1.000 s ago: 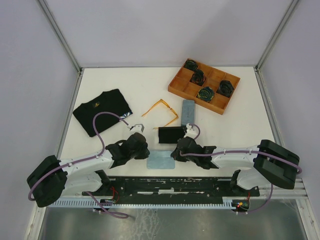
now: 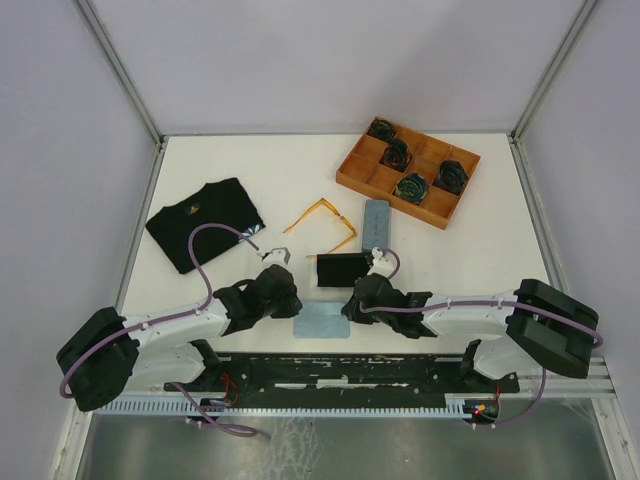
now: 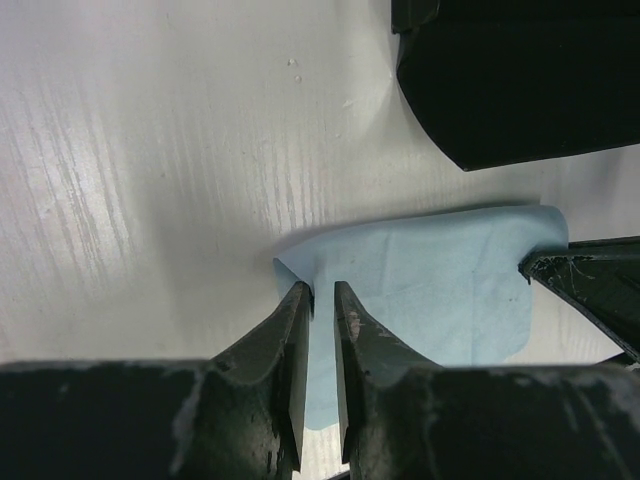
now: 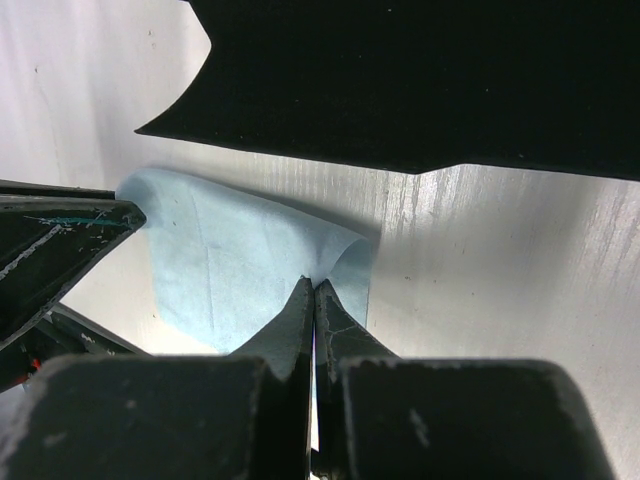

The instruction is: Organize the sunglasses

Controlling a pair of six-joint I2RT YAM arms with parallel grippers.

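An orange sunglasses frame (image 2: pixel 345 221) lies mid-table in the top view, beside a slate-blue case (image 2: pixel 376 224). Near it lies a black cloth or pouch (image 2: pixel 341 269). A light blue cloth (image 2: pixel 322 322) spreads between my two grippers. At its left upper corner, my left gripper stands slightly open, with a strip of cloth showing in the narrow gap. At the right upper corner, my right gripper is shut, its tips on a raised fold of the blue cloth.
A divided wooden tray (image 2: pixel 366 181) at the back right holds several dark rolled items. A black shirt-like cloth (image 2: pixel 203 222) lies flat at the left. White table (image 2: pixel 270 165) at the back centre is clear.
The left arm has shifted very slightly in the top view. The right arm, blue cloth, and other objects look the same.
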